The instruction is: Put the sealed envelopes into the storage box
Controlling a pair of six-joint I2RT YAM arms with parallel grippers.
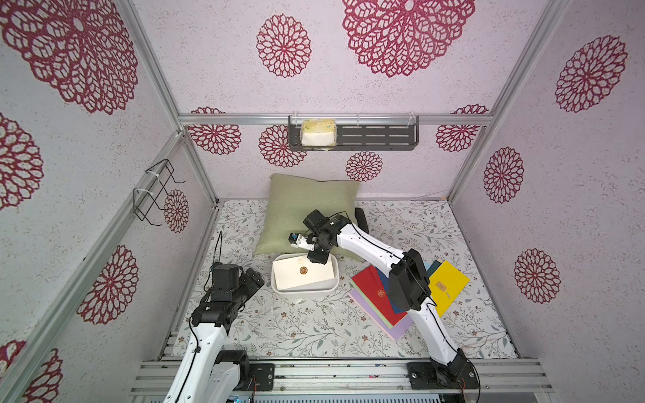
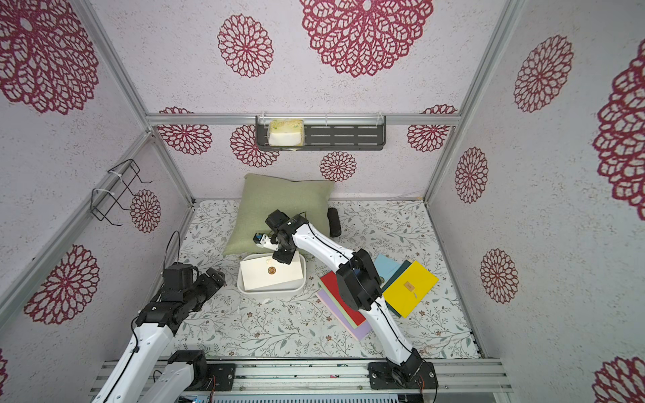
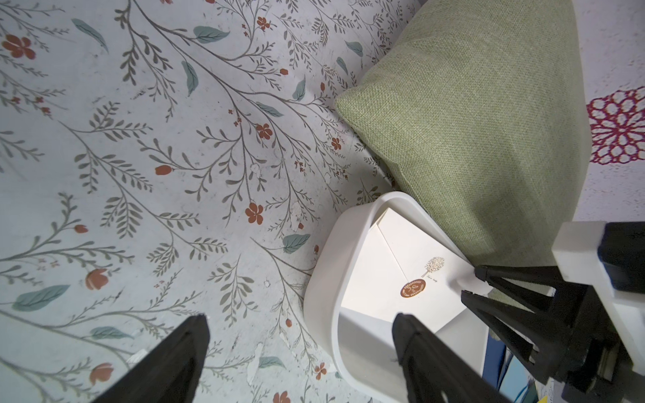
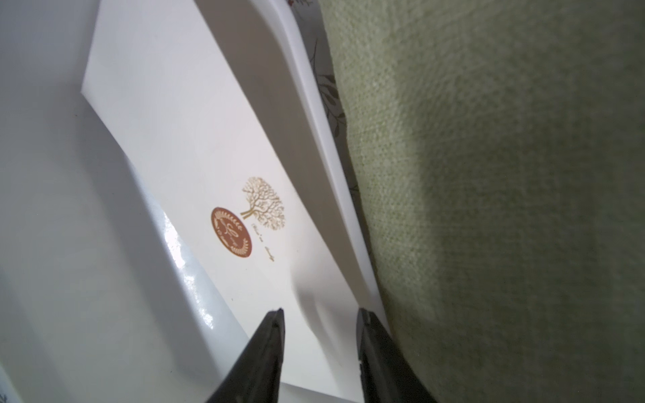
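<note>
A white envelope (image 1: 294, 274) with a brown round seal and a gold tree print lies flap side up in the white storage box (image 1: 305, 293), slanted across it towards the back wall. At its right end, in the right wrist view, my right gripper stands open, its fingers (image 4: 265, 352) parted above the envelope and not closed on it. Off to the left of the box, my left gripper is wide open and empty. To the right lie a red envelope (image 1: 370, 286), a lavender one (image 1: 403, 328) and a yellow one (image 1: 448, 285).
A green pillow (image 1: 295, 208) leans right behind the box, close to its rear rim. A dark cylinder (image 2: 334, 222) lies beside the pillow. A wall rack (image 1: 376, 137) holds a small pack. Patterned table surface is free in front of the box.
</note>
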